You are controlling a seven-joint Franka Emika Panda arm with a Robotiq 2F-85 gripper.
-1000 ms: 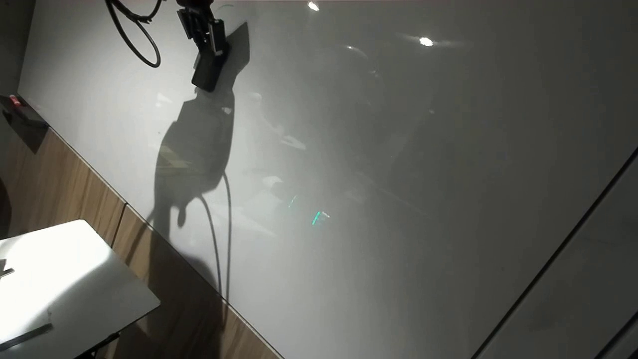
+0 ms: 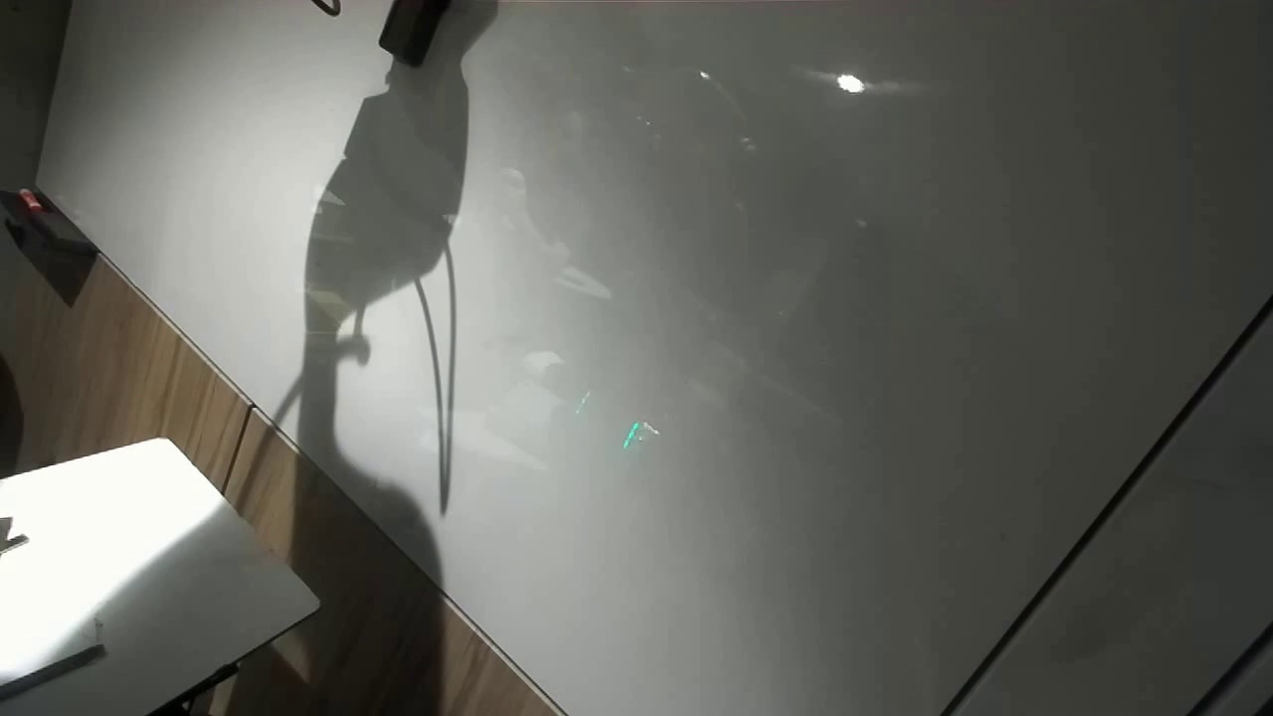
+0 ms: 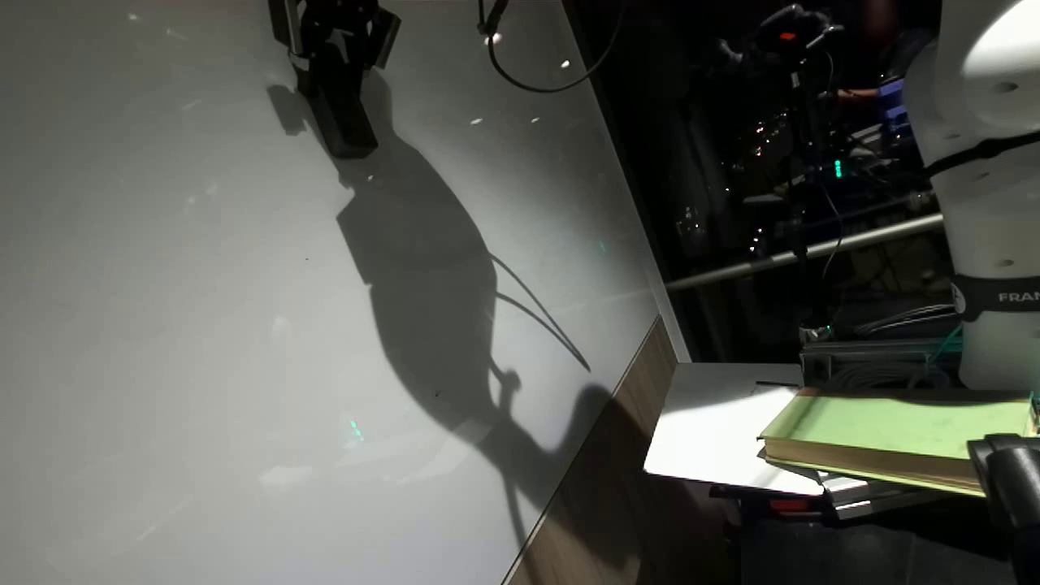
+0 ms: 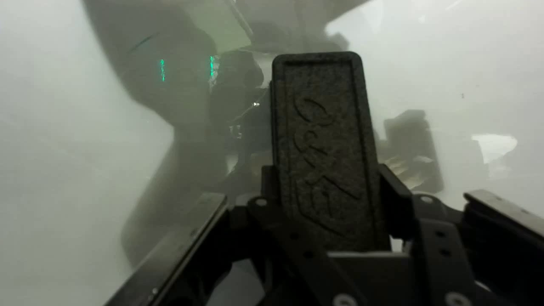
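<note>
A dark rectangular block with script embossed on its face, like a board eraser (image 4: 324, 137), juts forward from my gripper, which is shut on its sides in the wrist view. In exterior view 2 the gripper (image 3: 338, 54) is at the top left, with the eraser (image 3: 343, 122) angled down against the glossy white board (image 3: 195, 341). Its lower end meets the arm's shadow there, so it looks close to or touching the board. Exterior view 1 shows only the tip of the eraser (image 2: 414, 30) at the top edge; the gripper is cut off.
The white board is broad and mostly bare, with glare and reflections. Wood panelling (image 2: 167, 346) runs along its edge. A dark holder with a red item (image 2: 30, 201) sits at that edge. Off the board, a green book (image 3: 897, 421) lies over a white tabletop (image 3: 702, 429).
Eraser and gripper have moved up in exterior view 1, so the gripper has left the frame. The arm's shadow has shifted up the board with them.
</note>
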